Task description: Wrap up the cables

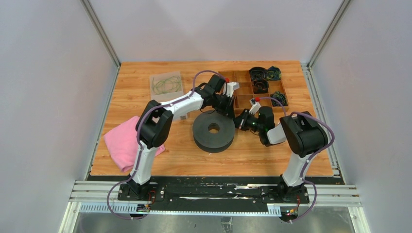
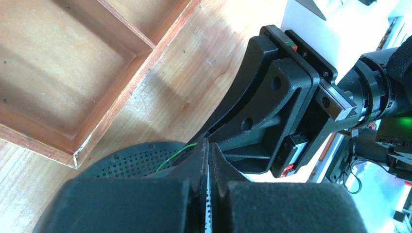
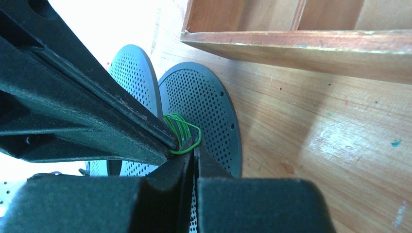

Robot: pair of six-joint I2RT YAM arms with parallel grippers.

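A dark spool (image 1: 214, 141) lies in the middle of the table, both grippers at its back-right edge. My left gripper (image 1: 229, 114) and right gripper (image 1: 238, 124) are close together, both shut. Green cable (image 3: 180, 127) is wound between two perforated discs (image 3: 199, 97) in the right wrist view, with a loop at the right gripper's (image 3: 193, 153) tips; whether it is held is unclear. A green strand (image 2: 167, 160) runs to the tips of the left gripper in its wrist view. Loose green cable (image 1: 165, 85) lies in a clear tray.
A wooden compartment box (image 1: 242, 76) at the back holds dark coils (image 1: 260, 86) on its right. A pink cloth (image 1: 121, 141) lies at the left front. The front middle of the table is clear.
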